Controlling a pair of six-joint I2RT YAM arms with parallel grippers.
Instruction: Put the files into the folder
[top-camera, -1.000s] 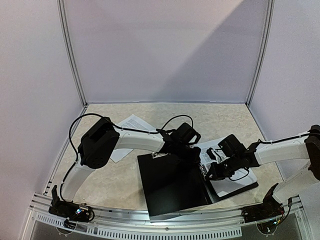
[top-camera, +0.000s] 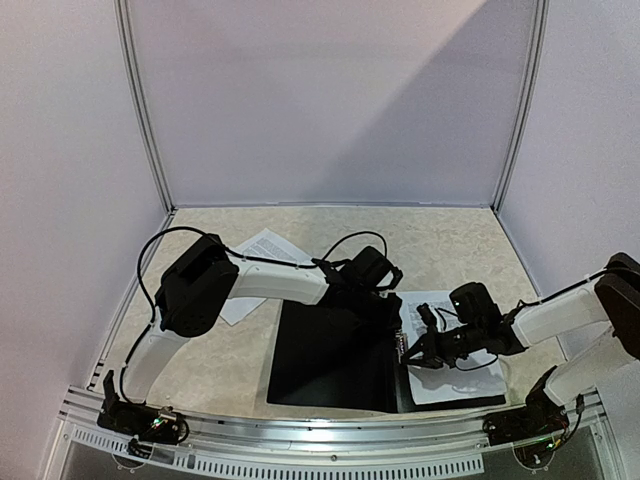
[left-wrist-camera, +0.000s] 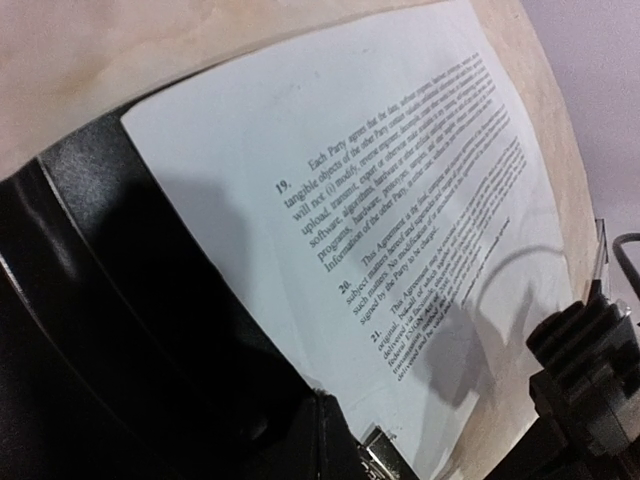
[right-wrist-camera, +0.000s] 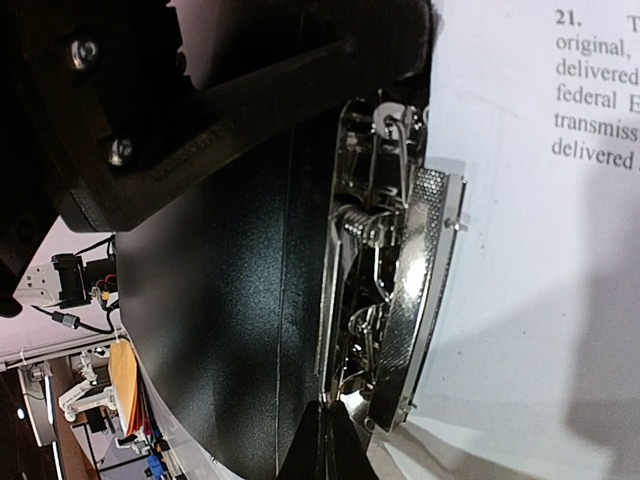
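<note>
An open black folder (top-camera: 330, 365) lies at the front middle, a printed sheet (top-camera: 450, 385) on its right half. My left gripper is shut at the folder's spine, by the sheet's edge and a metal clip. My right gripper is also shut, its fingertips at the end of the metal clip (right-wrist-camera: 415, 290) on the spine, beside the sheet (right-wrist-camera: 530, 280). Whether anything thin is between either pair of fingers cannot be seen.
More printed paper (top-camera: 240, 312) lies at the back left, partly under the left arm. The back right of the table (top-camera: 450, 240) is clear. Walls enclose the sides and back.
The folder and its sheet have turned to lie squarer to the front edge. My right gripper has shifted slightly left; the left arm looks unmoved.
</note>
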